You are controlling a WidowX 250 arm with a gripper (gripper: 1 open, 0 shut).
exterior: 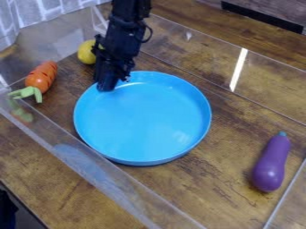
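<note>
A large blue plate (142, 122) lies in the middle of the wooden surface. My dark gripper (107, 75) reaches down from the top to the plate's back-left rim, its tips low at that rim. It looks shut; whether anything thin is between its fingers is hard to tell at this size.
An orange carrot (41, 77) with green top lies at the left, a yellow object (88, 51) behind the gripper, and a purple eggplant (271, 165) at the right. Clear walls border the area; the back right is clear.
</note>
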